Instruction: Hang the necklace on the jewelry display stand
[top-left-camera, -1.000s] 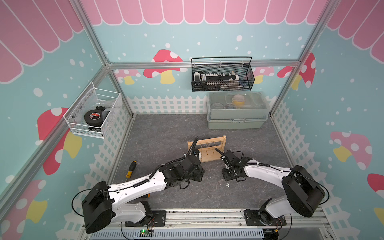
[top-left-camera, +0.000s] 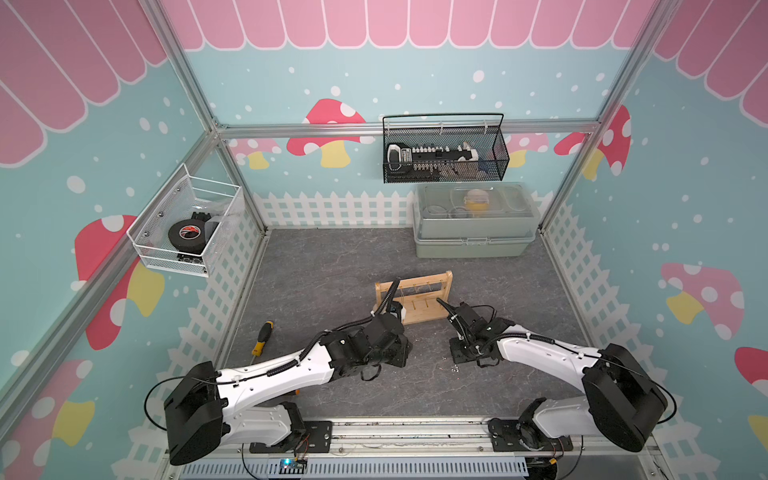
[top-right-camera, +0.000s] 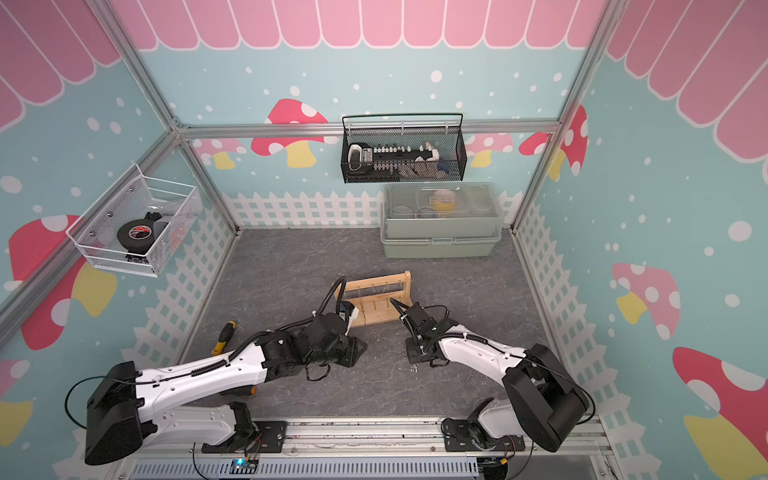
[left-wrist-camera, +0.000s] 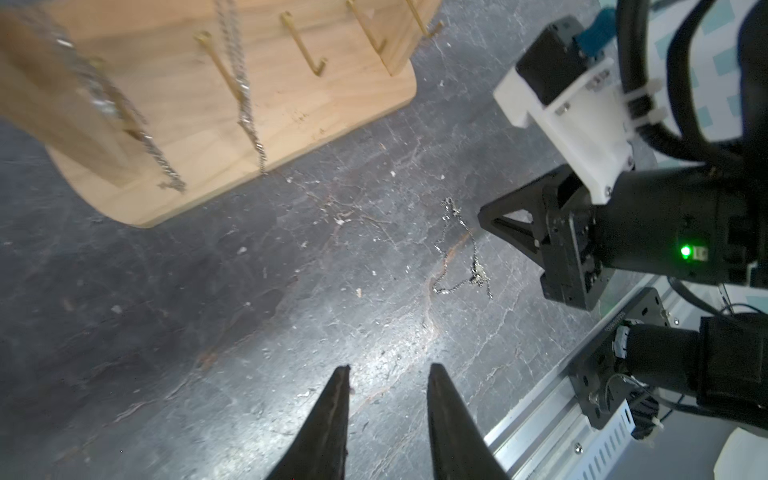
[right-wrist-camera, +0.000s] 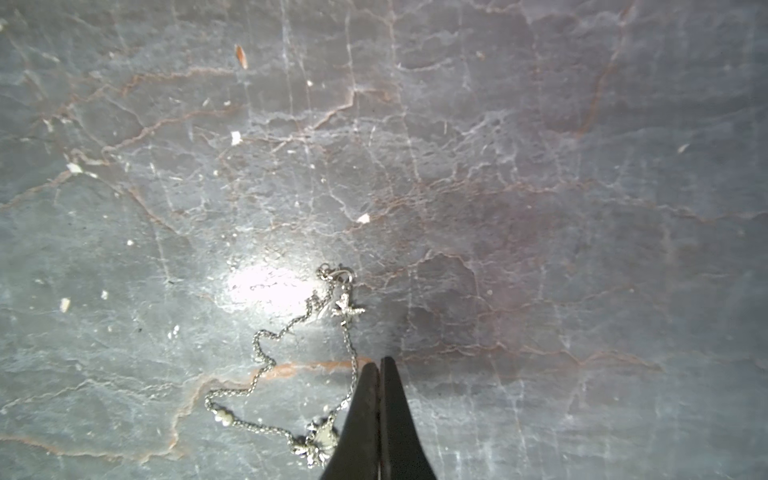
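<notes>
A thin silver necklace (right-wrist-camera: 257, 349) lies in a loose loop on the dark floor, its clasp end toward the upper part of the right wrist view. My right gripper is shut with nothing between its tips, and the chain lies just to the left of them. From the left wrist view, that right gripper sits beside the necklace (left-wrist-camera: 472, 264), apart from it. The wooden stand (left-wrist-camera: 336, 104) has brass hooks; chains hang at its two leftmost visible hooks. My left gripper is open and empty, its fingers pointing at bare floor.
A green lidded box (top-left-camera: 476, 228) stands at the back. On the left lies a yellow-handled screwdriver (top-left-camera: 262, 337). Bare floor separates the stand from the necklace. Wire baskets hang on the walls.
The fingers of my right gripper closed without catching the necklace. My right gripper has moved a little to the right. The necklace stays on the floor. My left gripper has shifted slightly.
</notes>
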